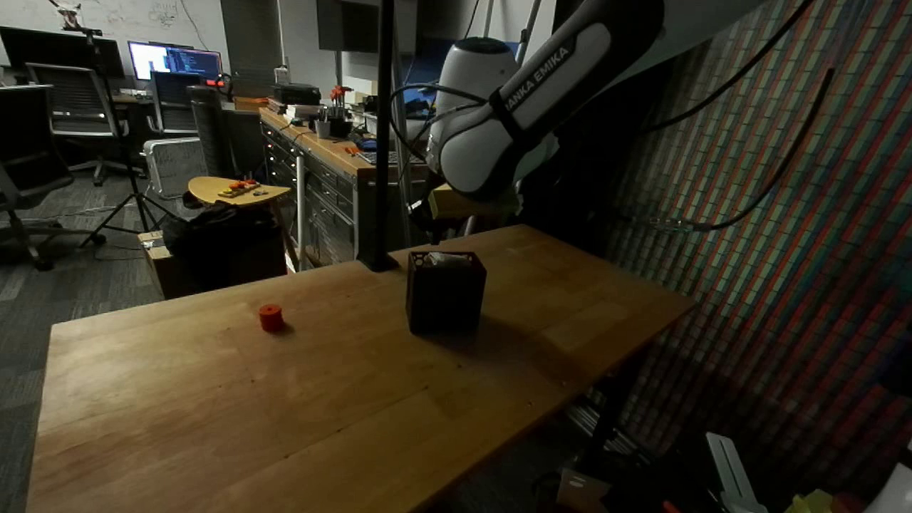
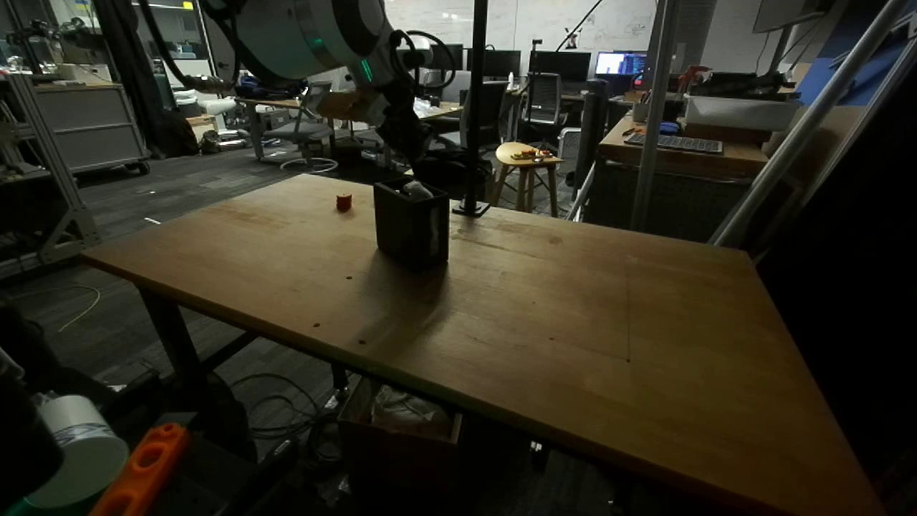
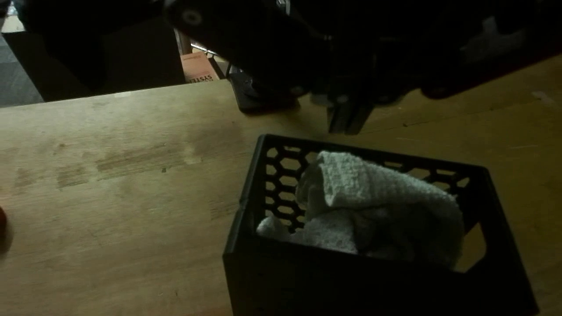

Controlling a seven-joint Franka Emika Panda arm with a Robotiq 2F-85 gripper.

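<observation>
A black box [image 1: 445,295] with an open top and honeycomb-patterned walls stands on the wooden table. Inside it lies a crumpled pale cloth [image 3: 390,184], its folded end rising near the rim in the wrist view. Above the far rim of the box is my gripper, its two dark fingers close together. It is shut, and nothing shows between the fingertips. The cloth appears separate from the fingers. From exterior view 2 the gripper [image 2: 416,160] is a dark shape over the box, its tips hard to make out.
A small red cylinder [image 1: 271,318] rests on the table [image 1: 214,410], well apart from the box. A black post [image 1: 385,137] rises from the table's back edge close behind the box. Most of the tabletop is bare.
</observation>
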